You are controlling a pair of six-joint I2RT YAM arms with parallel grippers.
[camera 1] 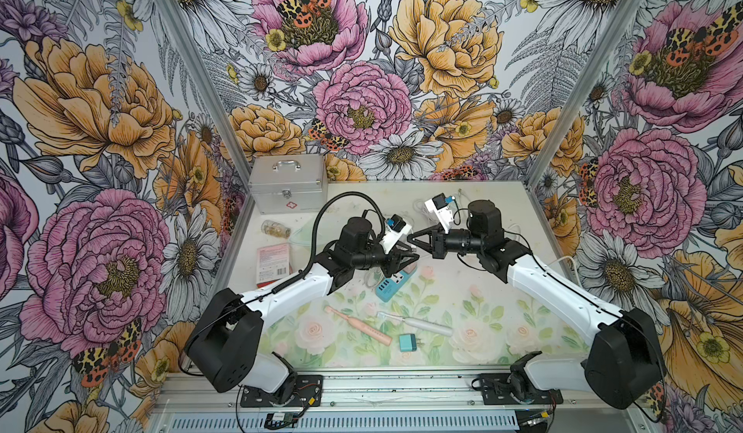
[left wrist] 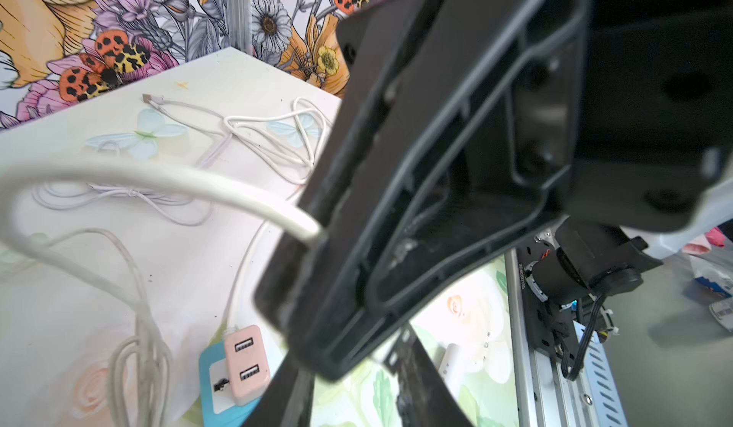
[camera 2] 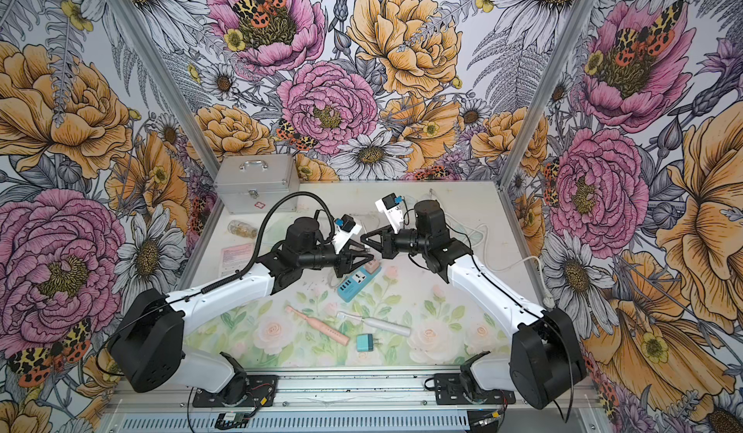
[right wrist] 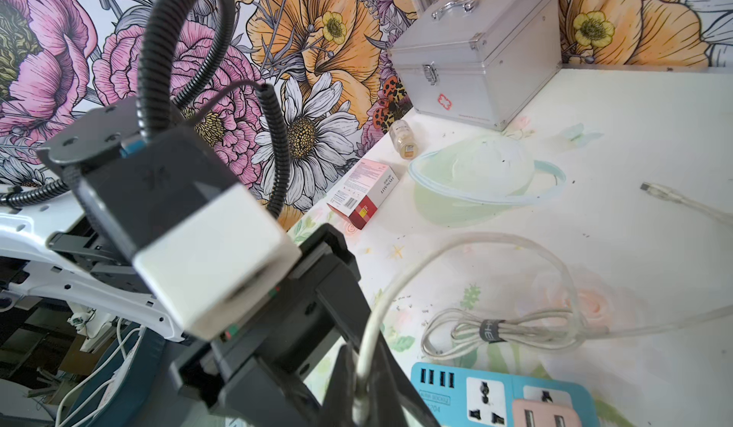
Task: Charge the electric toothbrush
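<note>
My two grippers meet above a blue power strip [camera 1: 393,284], which has a pink USB adapter [left wrist: 248,362] on it. My right gripper [camera 1: 414,239] is shut on a white cable [right wrist: 381,305] that arches up in both wrist views. My left gripper [camera 1: 406,256] is open, just beside and below the right one. A pink toothbrush [camera 1: 363,326], a white toothbrush [camera 1: 425,327] and a teal charger [camera 1: 407,341] lie at the front of the table.
A silver case [camera 1: 288,189] stands at back left, with a small jar [right wrist: 403,140] and a pink-white box [right wrist: 362,190] before it. Coiled cables [left wrist: 275,133] lie at the back.
</note>
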